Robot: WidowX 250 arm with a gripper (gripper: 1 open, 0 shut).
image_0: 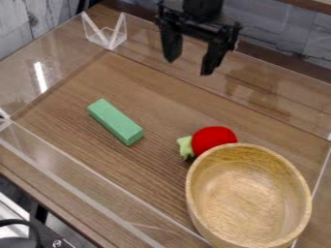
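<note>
My dark gripper (196,50) hangs over the back middle of the wooden table, its fingers apart with nothing visible between them. In the middle front lies a red round object with a pale green top (212,139), touching the rear of a large yellow bowl (249,232). A green rectangular block (115,120) lies to the left, apart from both.
A white wire-like holder (106,33) stands at the back left. The wooden table (155,184) has free room in the middle and at the right rear. Dark cables or parts show at the lower left corner.
</note>
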